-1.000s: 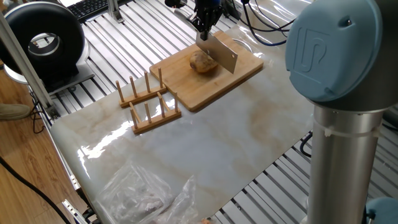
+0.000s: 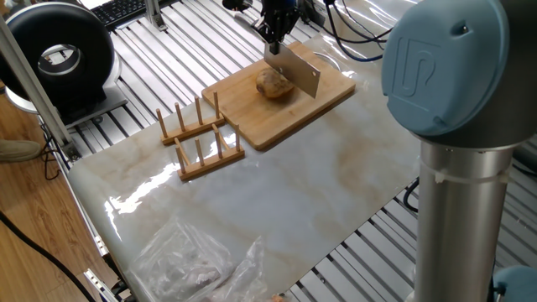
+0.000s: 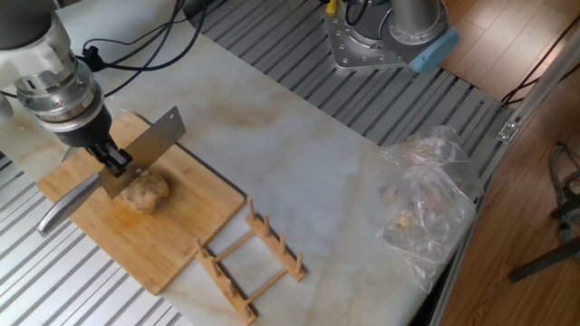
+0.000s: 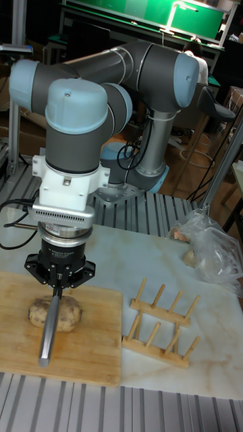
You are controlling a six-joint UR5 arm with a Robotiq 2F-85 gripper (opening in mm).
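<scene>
My gripper (image 3: 115,163) is shut on a cleaver (image 3: 149,149), gripping it where the blade meets the metal handle. The blade (image 2: 294,70) stands on edge, right by a brown potato (image 2: 273,83). In the third exterior view the handle (image 4: 48,335) points toward the camera and crosses in front of the potato (image 4: 65,314). Under both lies a wooden cutting board (image 2: 260,134). Whether the cutting edge touches the potato or stands just beside it, I cannot tell.
Beside the board stands a wooden peg rack (image 3: 243,243), empty. Clear plastic bags (image 3: 426,204) lie at the table's far end from the board. Between them the marbled tabletop (image 2: 294,201) is bare. Cables (image 3: 149,59) hang near my wrist.
The arm's large blue-capped joint has shifted very slightly left in the first exterior view. Cleaver, potato, board and rack look unmoved.
</scene>
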